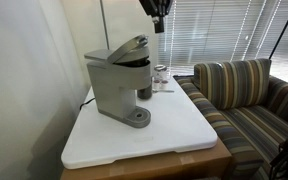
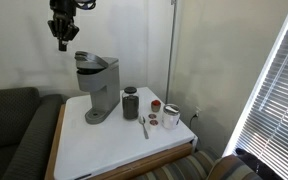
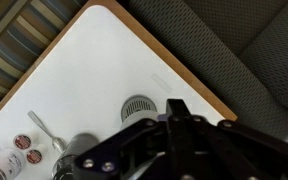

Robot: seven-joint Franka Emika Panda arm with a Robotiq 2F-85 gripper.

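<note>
A grey coffee maker (image 1: pixel 119 88) stands on the white table, its top lid (image 1: pixel 127 48) tilted up. The round drip tray (image 3: pixel 138 104) at its base shows in the wrist view, where my arm hides much of the machine. My gripper (image 2: pixel 62 46) hangs in the air above the machine, apart from it and pointing down. It is shut, with nothing showing between its fingers.
Behind the machine stand a dark jar (image 2: pixel 130 103) and a white canister. A spoon (image 2: pixel 144 128) and small pods (image 2: pixel 153 119) lie between them. The white tabletop (image 1: pixel 94 147) is clear in front; a striped sofa (image 1: pixel 234 85) flanks it.
</note>
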